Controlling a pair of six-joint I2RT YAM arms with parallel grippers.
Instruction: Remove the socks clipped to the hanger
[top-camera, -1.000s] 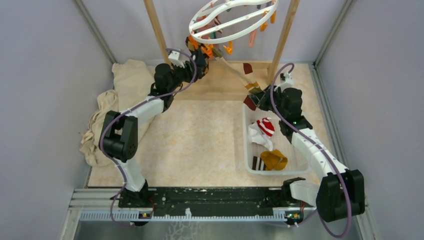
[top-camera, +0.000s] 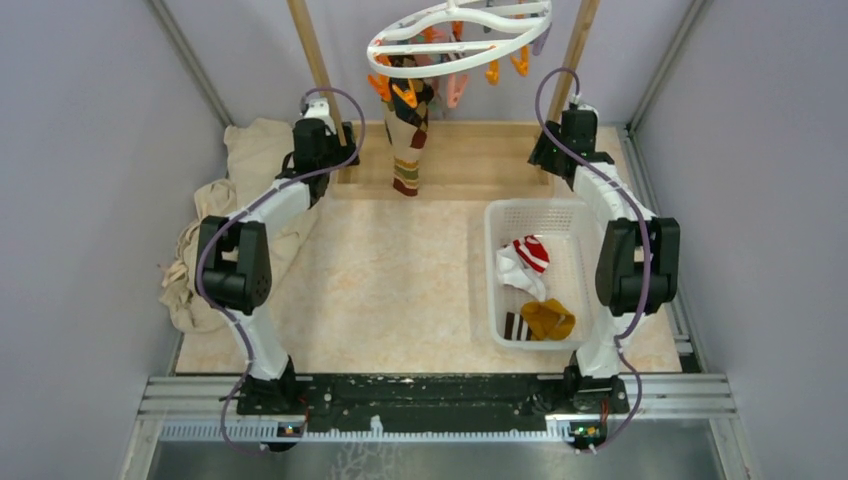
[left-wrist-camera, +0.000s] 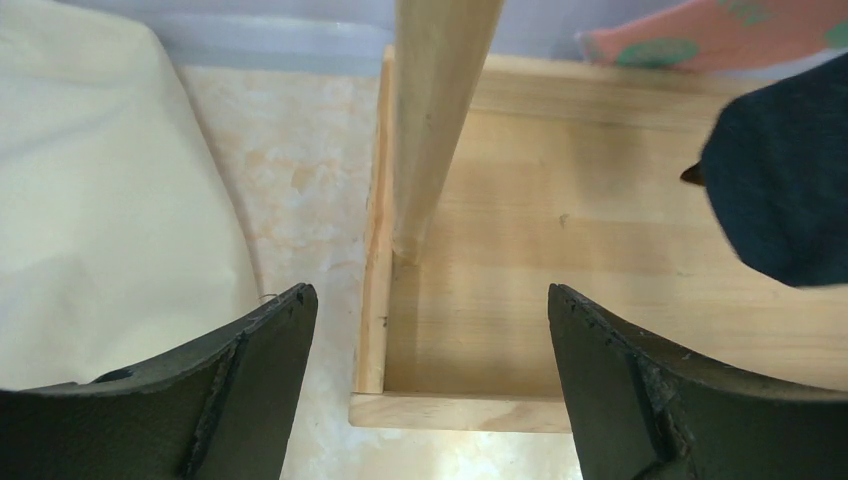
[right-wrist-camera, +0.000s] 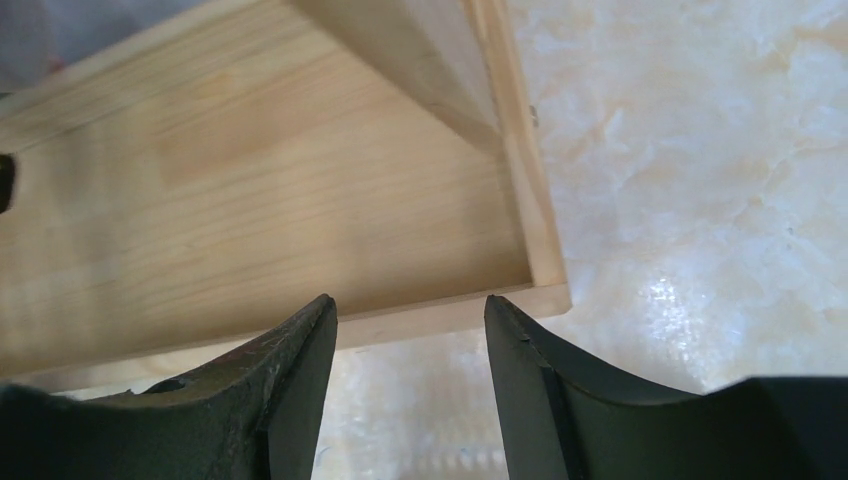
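Observation:
The white hanger (top-camera: 460, 60) with orange and pink clips hangs at the top middle. A patterned sock (top-camera: 408, 145) dangles from its left side. In the left wrist view a dark cloth (left-wrist-camera: 775, 170) is at the right, beside my open left gripper, which has nothing between its fingers. My right gripper stands open above the wooden frame, right of the hanger, holding nothing.
A white bin (top-camera: 585, 260) at the front right holds several socks. Wooden posts (left-wrist-camera: 435, 120) rise on both sides of the hanger. Beige cloth (top-camera: 255, 160) lies at the left. The middle table is clear.
The patterned sock, earlier stretched toward my right gripper, now hangs down free. My right arm has moved back up and rightward; my left gripper has moved leftward from the sock. The hanger has shifted slightly.

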